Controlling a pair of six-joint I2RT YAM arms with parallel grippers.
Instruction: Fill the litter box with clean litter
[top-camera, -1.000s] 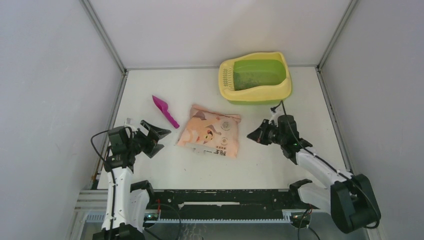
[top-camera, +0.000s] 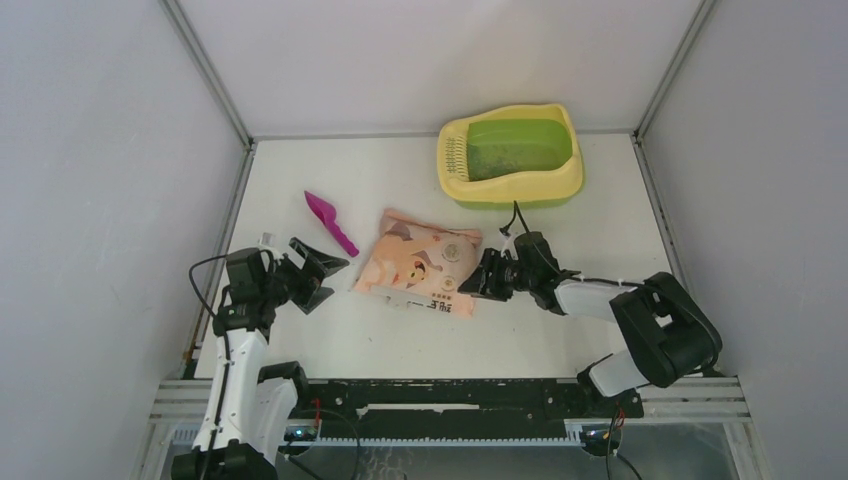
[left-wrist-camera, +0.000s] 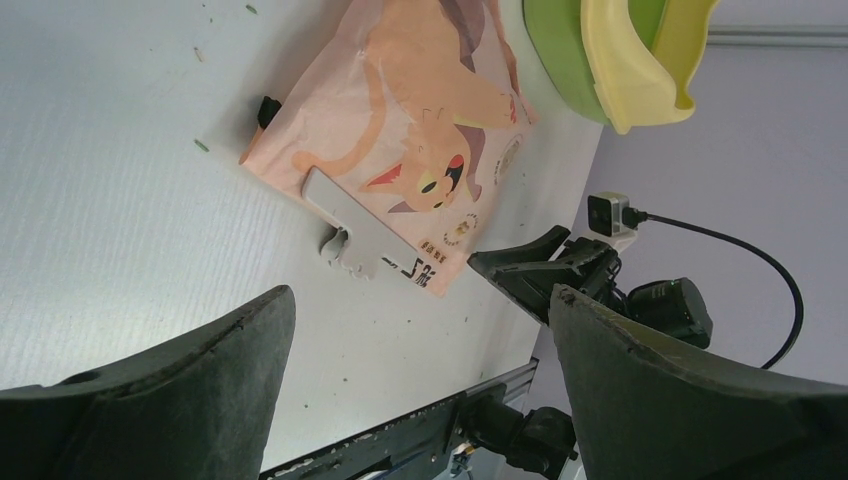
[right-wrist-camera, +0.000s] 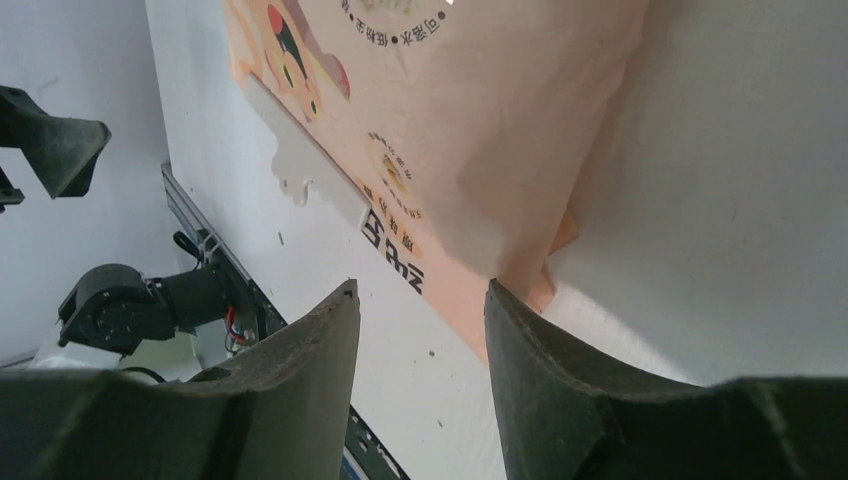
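A peach-coloured bag (top-camera: 418, 258) with a cartoon cat lies flat mid-table, a pale strip along its front edge. Behind it to the right stands the litter box (top-camera: 455, 187), yellow-rimmed and green inside. My right gripper (top-camera: 470, 287) is open at the bag's right end; in the right wrist view the bag's corner (right-wrist-camera: 463, 322) shows between and beyond its fingers. Whether they touch it I cannot tell. Left of the bag, my left gripper (top-camera: 338, 278) stands open and empty, the bag (left-wrist-camera: 400, 130) in front of it in the left wrist view.
A magenta scoop (top-camera: 328, 217) lies at the back left, just behind my left gripper. Small green bits (left-wrist-camera: 202, 145) are scattered on the white table (top-camera: 330, 345). Tabletop in front of the bag is free.
My right gripper has opened and moved left from clear table to the bag's right end. The left gripper has shifted slightly right. Bag, scoop and box look unmoved.
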